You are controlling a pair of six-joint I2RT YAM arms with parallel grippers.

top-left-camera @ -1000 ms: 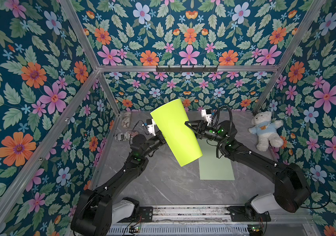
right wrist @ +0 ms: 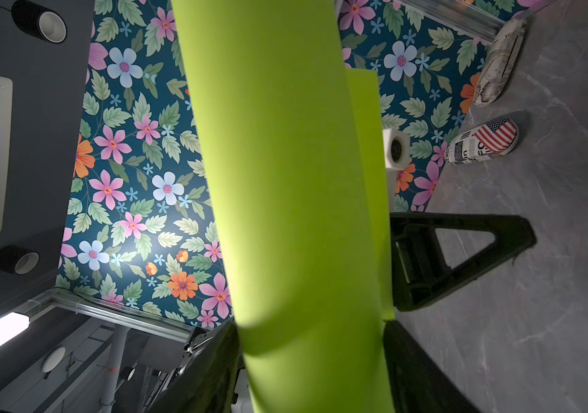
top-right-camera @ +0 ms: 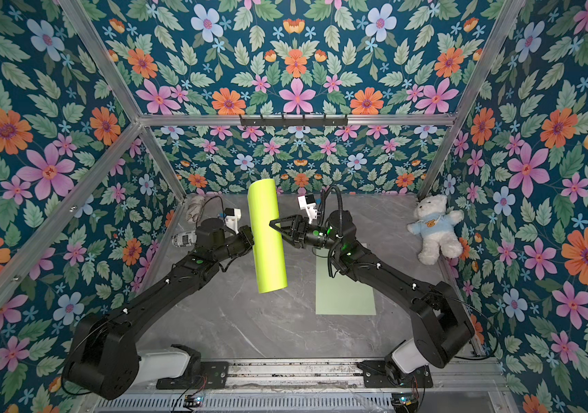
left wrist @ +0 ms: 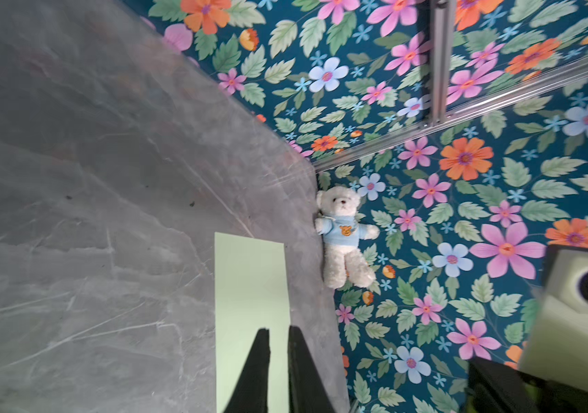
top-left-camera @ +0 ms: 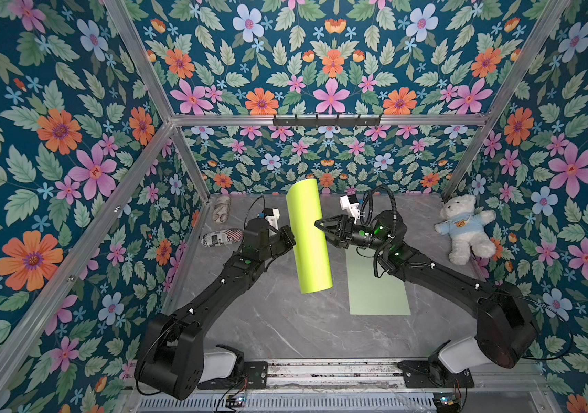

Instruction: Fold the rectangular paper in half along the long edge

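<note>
A bright yellow-green paper (top-left-camera: 309,237), bent lengthwise into a narrow, nearly upright curl, hangs between my two grippers above the table's middle. My right gripper (top-left-camera: 318,223) reaches to it from the right; in the right wrist view the curl (right wrist: 287,172) fills the space between the blurred fingertips, and how firmly they hold it is unclear. My left gripper (top-right-camera: 248,237) is at the paper's left side, mostly hidden behind it in the top views. In the left wrist view its blurred fingertips (left wrist: 278,344) point over the table, with no paper visible between them.
A pale green sheet (top-left-camera: 379,289) lies on the grey table (top-left-camera: 294,330) at right. A white teddy bear (top-left-camera: 466,230) sits at the far right. Two printed objects, one flag-patterned (top-left-camera: 221,237), lie at the back left. The front middle is clear.
The paper has swung from tilted to nearly upright and looks narrower. My left gripper has moved slightly right and up, my right gripper slightly left.
</note>
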